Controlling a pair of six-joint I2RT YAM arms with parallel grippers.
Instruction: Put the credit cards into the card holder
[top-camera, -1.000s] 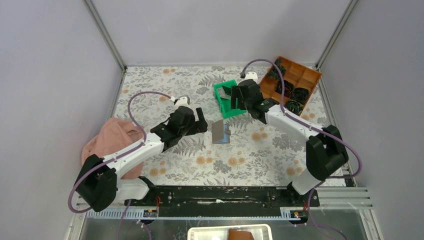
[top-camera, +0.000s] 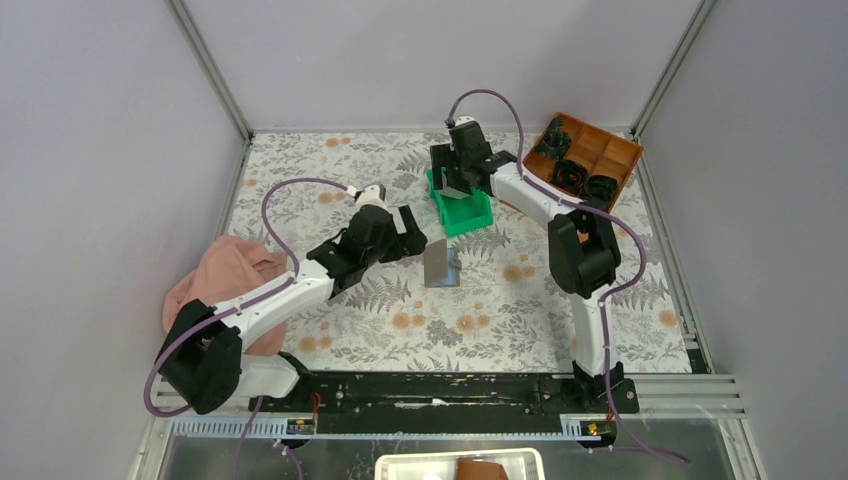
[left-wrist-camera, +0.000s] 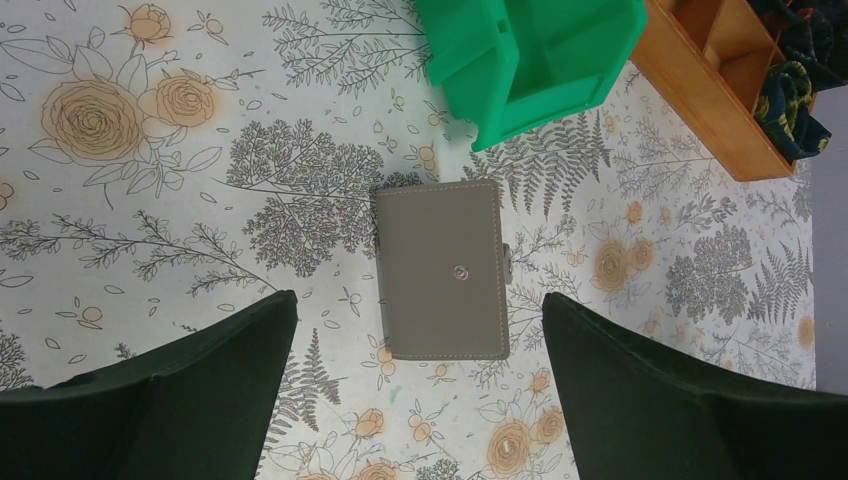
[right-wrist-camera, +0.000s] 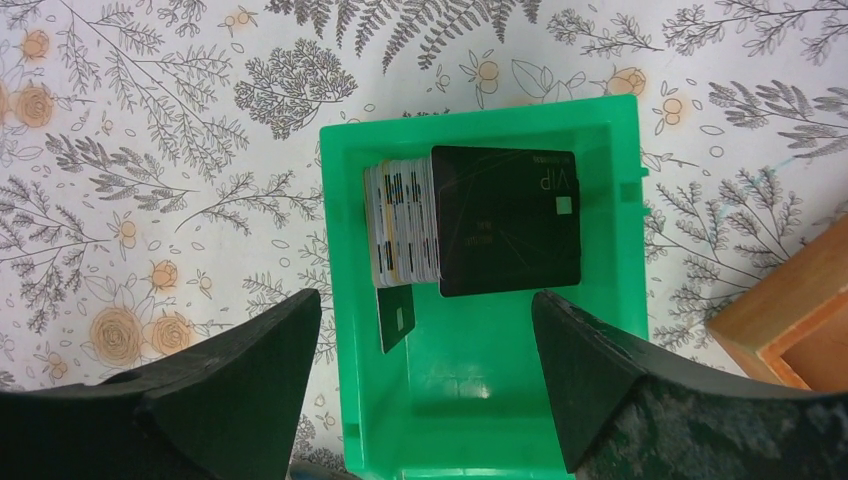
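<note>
A grey card holder (left-wrist-camera: 440, 280) lies on the patterned table, below my left gripper, which is open and empty. In the right wrist view, a green bin (right-wrist-camera: 470, 400) holds a row of cards on edge (right-wrist-camera: 400, 220) and a black VIP card (right-wrist-camera: 508, 215) at the far end. My right gripper hangs over this bin with its fingers apart and nothing visible between them.
A wooden divided box (top-camera: 605, 150) with dark items stands at the back right. A pink cloth (top-camera: 225, 270) lies at the left. The table's front middle and back left are fairly clear.
My right gripper has moved back and left, from the bin's near right to over its cards. My left gripper has shifted slightly toward the back and right.
</note>
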